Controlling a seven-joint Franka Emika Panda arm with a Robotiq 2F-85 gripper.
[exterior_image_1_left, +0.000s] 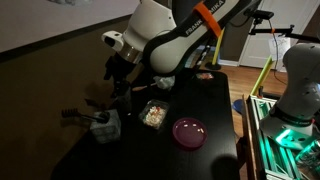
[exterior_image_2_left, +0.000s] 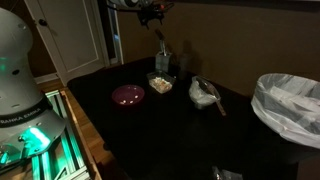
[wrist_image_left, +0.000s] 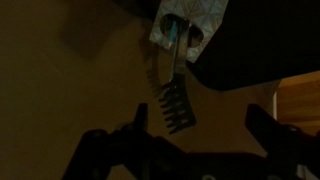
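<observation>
In the wrist view my gripper stands open, its two dark fingers well apart and nothing visible between them. Ahead of it a black toothed utensil (wrist_image_left: 177, 105) leans out of a pale patterned holder (wrist_image_left: 205, 14). The first exterior view has the gripper (exterior_image_1_left: 117, 72) high over the back of the table, left of centre. The pale patterned holder (exterior_image_1_left: 105, 127) stands there with the black toothed utensil (exterior_image_1_left: 74, 115) sticking out. In the second exterior view the gripper (exterior_image_2_left: 152, 14) is above the patterned holder with the utensil in it.
A clear tray of food pieces (exterior_image_1_left: 155, 114) and a dark red plate (exterior_image_1_left: 188, 133) holding small bits sit mid-table. A white-lined bin (exterior_image_2_left: 288, 105) is at the right in the second exterior view. The dark table's front is largely bare.
</observation>
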